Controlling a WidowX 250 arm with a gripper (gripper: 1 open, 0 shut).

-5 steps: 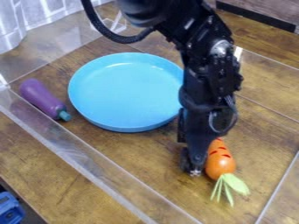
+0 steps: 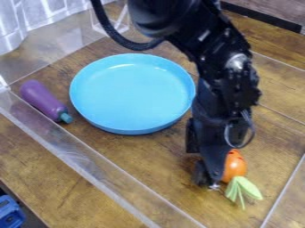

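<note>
My gripper [image 2: 212,167] is low over the wooden table at the right of centre, right at a toy orange carrot [image 2: 234,164] with pale green leaves [image 2: 243,191]. The gripper's dark body covers part of the carrot, so whether the fingers are open or closed on it cannot be made out. A blue plate [image 2: 131,89] lies behind and left of the gripper.
A purple toy eggplant [image 2: 45,101] lies at the left beside a clear plastic edge. A blue object [image 2: 7,214] shows at the bottom left corner. The front middle of the table is bare.
The gripper has shifted slightly to the right and covers more of the carrot's upper part. The carrot has also shifted slightly to the right.
</note>
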